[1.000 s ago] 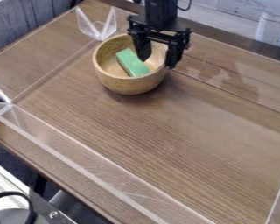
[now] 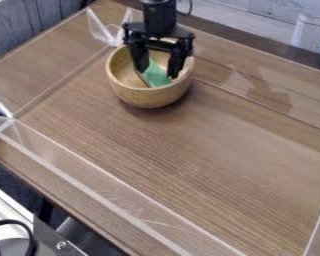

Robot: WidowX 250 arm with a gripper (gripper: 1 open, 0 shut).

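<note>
My black gripper [image 2: 157, 50] hangs at the top centre, its open fingers reaching down into a round tan bowl [image 2: 147, 95]. A green object [image 2: 157, 76] lies inside the bowl between and below the fingers, partly hidden by them; whether they touch it I cannot tell.
The wooden table [image 2: 190, 180] is clear to the front and right. Clear plastic pieces stand along the left and right edges and behind the bowl at the upper left. A white ribbed wall runs at the back right.
The gripper has moved left and a little down, over the green object, which is now more hidden.
</note>
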